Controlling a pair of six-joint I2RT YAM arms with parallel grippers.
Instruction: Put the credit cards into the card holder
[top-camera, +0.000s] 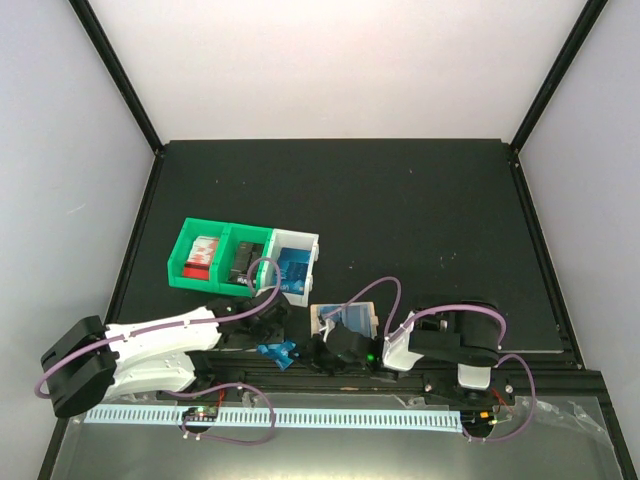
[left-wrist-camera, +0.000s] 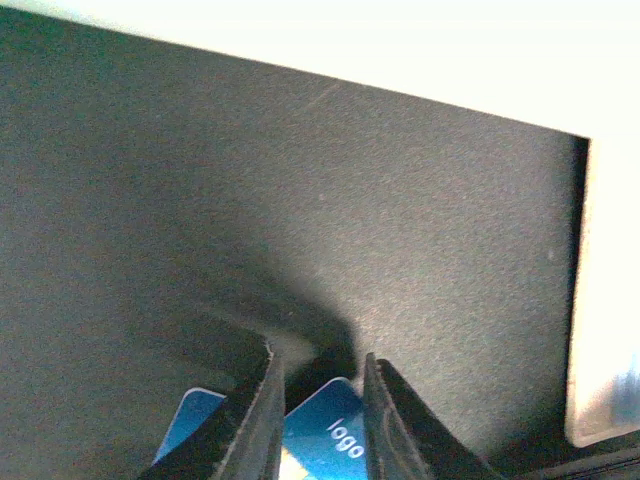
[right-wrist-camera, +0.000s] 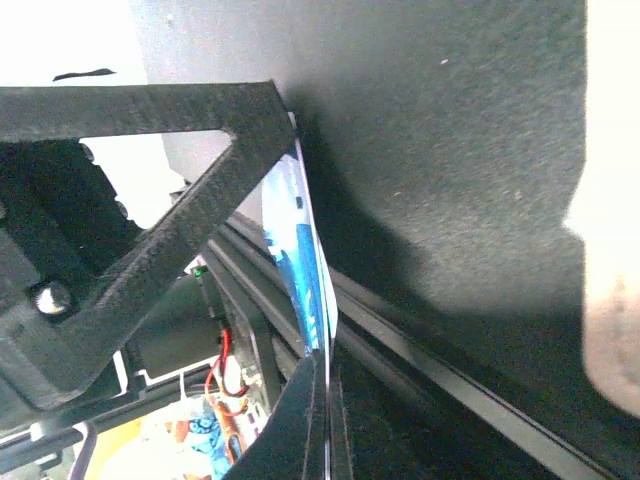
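Blue cards (top-camera: 276, 352) are held up by my right gripper near the table's front edge, beside my left gripper; in the left wrist view its fingertips are over the cards, part open. My right gripper is shut on the thin blue cards (right-wrist-camera: 300, 250), seen edge-on in the right wrist view. A pale holder (top-camera: 365, 320) with blue inside sits beside the right gripper.
Green bins (top-camera: 178, 255) with red and dark items and a white bin (top-camera: 306, 245) with blue items stand at the left. The back and right of the table are clear.
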